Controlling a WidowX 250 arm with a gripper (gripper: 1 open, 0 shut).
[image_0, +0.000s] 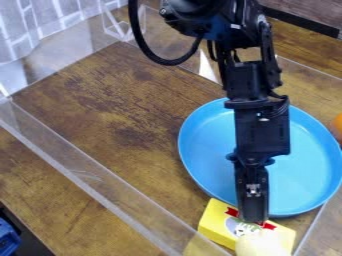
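My black gripper reaches down over the blue plate to a yellow box with a printed label at the bottom edge of the view. The fingertips are at the box's upper part, by the red-and-white label. The gripper appears narrow, but whether it holds the box is unclear. A pale, rounded shape lies on the box's lower part.
A wooden table is clear on the left, bounded by transparent walls. An orange object is partly visible at the right edge, beside the plate.
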